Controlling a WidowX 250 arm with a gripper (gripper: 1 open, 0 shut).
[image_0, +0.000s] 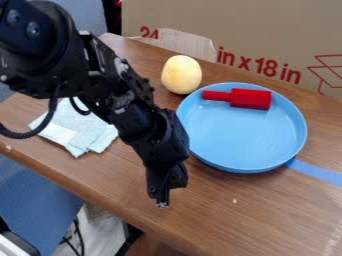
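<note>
The black arm reaches in from the upper left, its gripper (164, 192) pointing down low over the wooden table (254, 220), left of and nearer than a blue plate (241, 140); whether it is open or shut is hard to make out. A red object with a handle (250, 98) lies on the back of the plate. A pale yellow egg-shaped object (182, 75) stands behind it to the left. A folded light blue cloth (75, 128) lies left of the arm.
A cardboard box (267, 40) stands along the back. Blue tape (318, 172) runs on the table right of the plate. The near right of the table is clear. The table's left edge drops to a blue surface.
</note>
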